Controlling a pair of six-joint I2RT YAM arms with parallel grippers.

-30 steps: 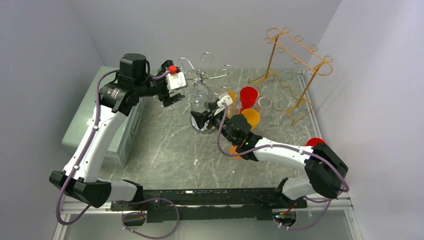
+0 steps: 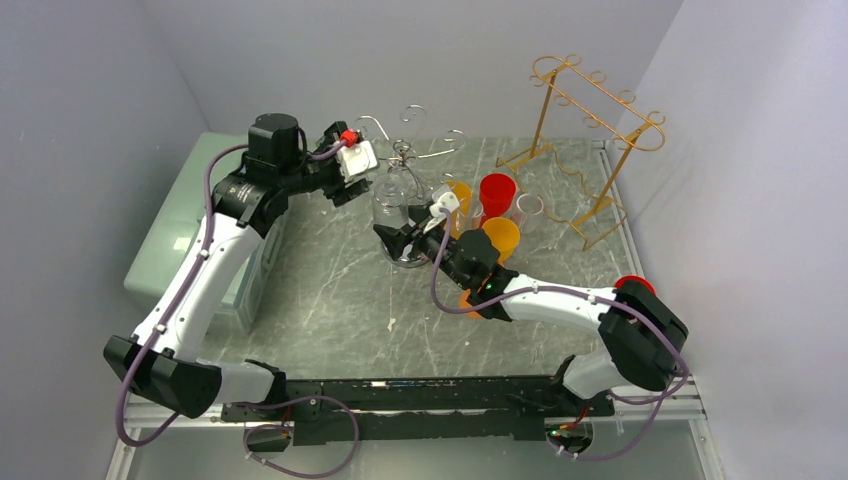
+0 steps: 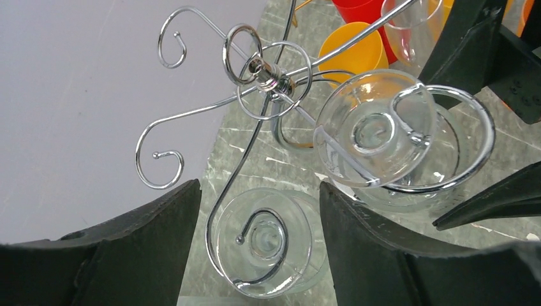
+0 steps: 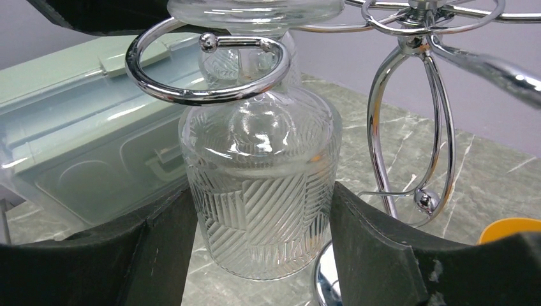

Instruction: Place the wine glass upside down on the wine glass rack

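A chrome wine glass rack (image 2: 401, 150) with curled hooks stands mid-table. One patterned clear glass (image 4: 261, 191) hangs upside down, its foot (image 4: 255, 11) above a hook ring (image 4: 210, 94) and its bowl below. My right gripper (image 2: 393, 223) has its fingers on both sides of that bowl; whether they press on it is hard to tell. Another upside-down glass (image 3: 265, 245) is at the neighbouring hook. Left of the rack, my left gripper (image 2: 350, 163) stands open, its fingertips apart; in its wrist view that second glass shows between and below them.
Red cups (image 2: 496, 190), yellow cups (image 2: 502, 236) and a clear glass (image 2: 529, 207) stand right of the rack. A gold rack (image 2: 600, 120) is at the back right. Along the left side sits a lidded box (image 2: 165, 235). The front-middle tabletop (image 2: 350, 320) is bare.
Both grippers have shifted slightly: the right one a little to the left, the left one a little to the right, closer to the rack. The rack stands where it was.
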